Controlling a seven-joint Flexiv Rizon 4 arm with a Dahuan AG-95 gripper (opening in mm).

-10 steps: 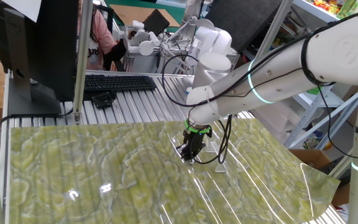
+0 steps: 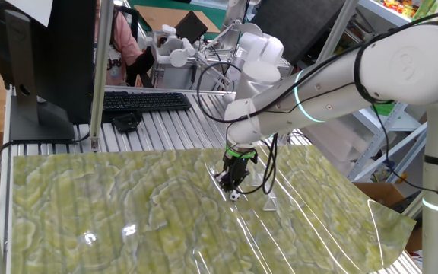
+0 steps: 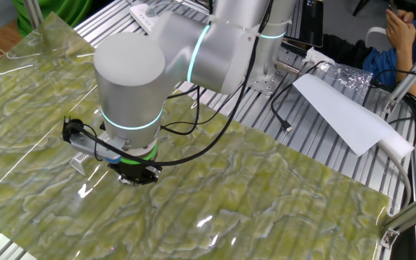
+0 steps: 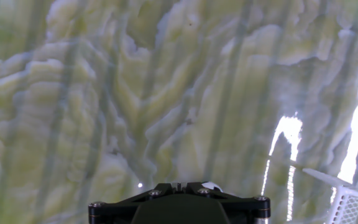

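Note:
A small black-and-white ball [image 2: 234,195] rests on the green marbled board, right at the lower end of my gripper [image 2: 229,186]. In the wrist view only a white sliver of the ball [image 4: 212,186] peeks past the black gripper. Its fingertips point down and are mostly hidden, so whether they are apart, or touch the ball, does not show. In the second exterior view the dark gripper [image 3: 137,175] is low over the board, under the wrist. A white perforated bracket [image 4: 347,206] stands to the gripper's right in the wrist view.
The glossy green board [image 2: 128,205] is clear on its left side, with bright reflections. Behind it are a keyboard [image 2: 147,101] and a monitor [image 2: 48,68]. A loose cable loop hangs beside the wrist. White sheet [image 3: 341,112] lies off the board.
The upper arm and wrist have shifted slightly left in exterior view 1, while the gripper stays low in nearly the same spot. More of the ball shows below it. The bracket has not moved.

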